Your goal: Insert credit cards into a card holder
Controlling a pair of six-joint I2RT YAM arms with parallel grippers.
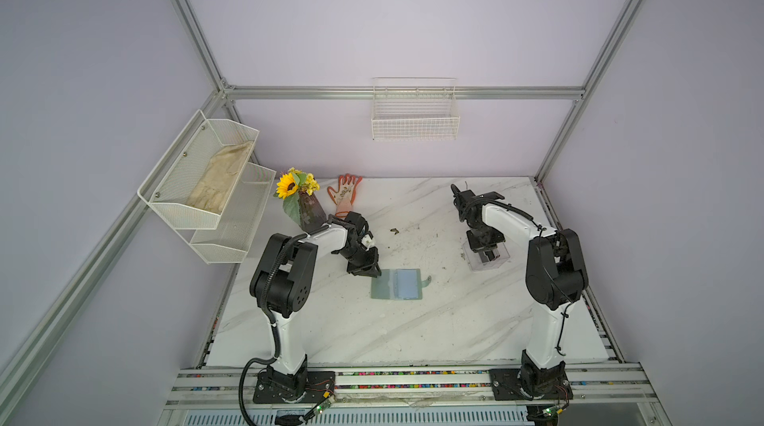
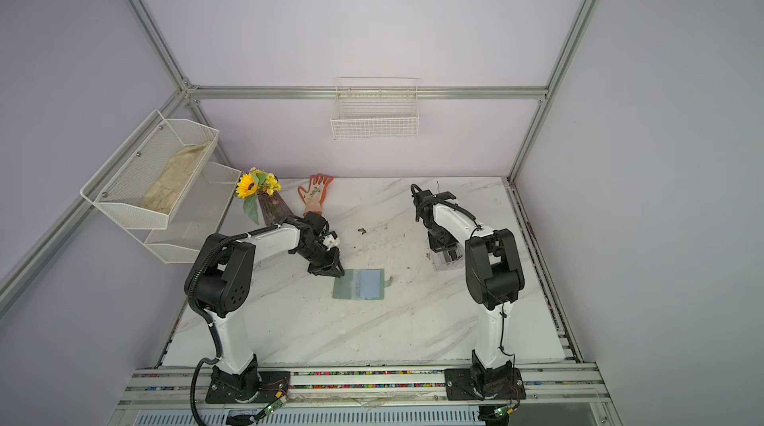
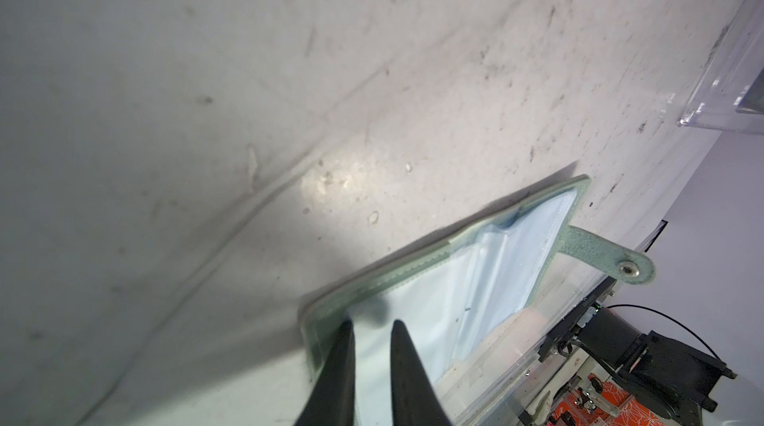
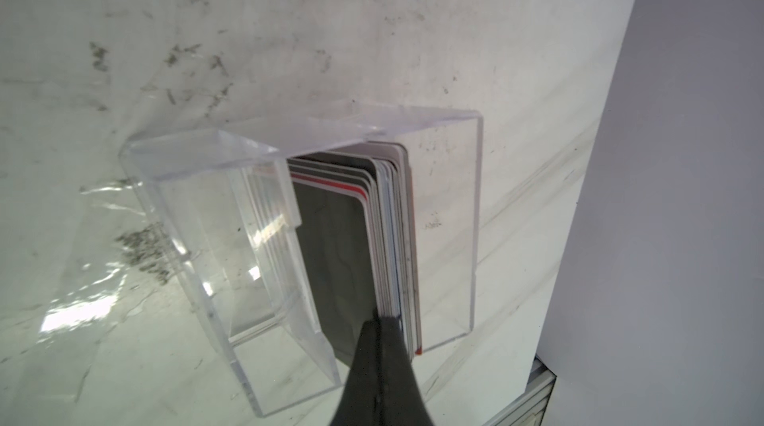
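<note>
An open sage-green card holder (image 1: 395, 284) with clear sleeves and a snap strap lies flat on the table, also seen in the left wrist view (image 3: 501, 275). My left gripper stands open at the holder's corner, nothing visible between its fingers. On the right, a stack of cards (image 4: 334, 251) rests in a clear plastic box (image 4: 441, 227). My right gripper is shut at the stack's edge; whether anything thin is between its fingertips is hard to tell.
A flower vase (image 1: 310, 211) and an orange-edged glove (image 1: 344, 191) lie at the back left. Wire baskets (image 1: 414, 107) hang on the walls. The middle and front of the table are largely clear.
</note>
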